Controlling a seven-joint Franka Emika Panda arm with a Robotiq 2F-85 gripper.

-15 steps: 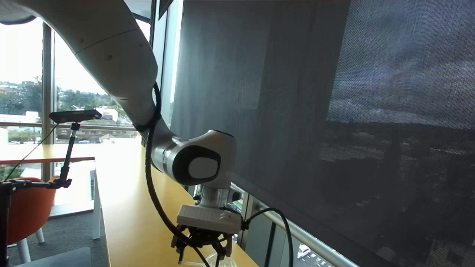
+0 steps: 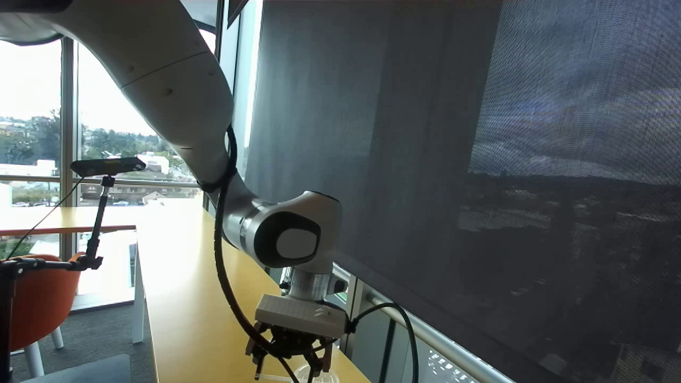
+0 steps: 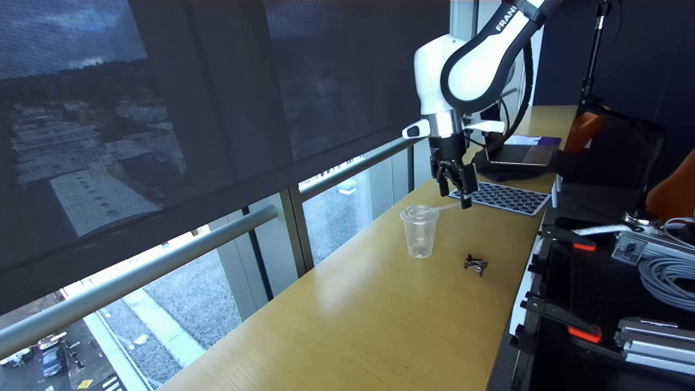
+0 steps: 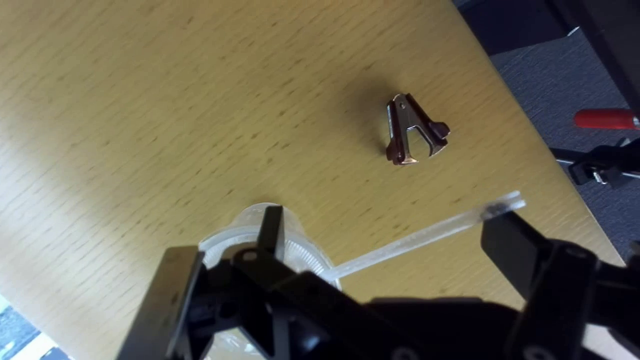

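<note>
A clear plastic cup (image 3: 420,231) with a lid stands upright on the wooden table. From its lid a pale translucent straw (image 4: 414,241) sticks out sideways, its far end beside one of my fingertips (image 4: 510,249). My gripper is open above the table, close to the cup, with its fingers wide apart. Part of the straw crosses the gap between them in the wrist view; whether it touches a finger I cannot tell. The gripper's body hides much of the cup there. Exterior view 1 shows only the cup's top (image 2: 324,375) at the bottom edge.
A dark red staple remover (image 4: 414,129) lies apart from the cup, towards the table's edge. Behind the gripper in exterior view 2 are a grey patterned keyboard-like panel (image 3: 511,197) and a laptop (image 3: 521,153). A metal rail (image 3: 150,267) runs along the window. The near end of the table in exterior view 2 is clear.
The arm has shifted very slightly to the right in exterior view 1. The gripper stays low by the cup, and the cup's visible top looks unmoved.
</note>
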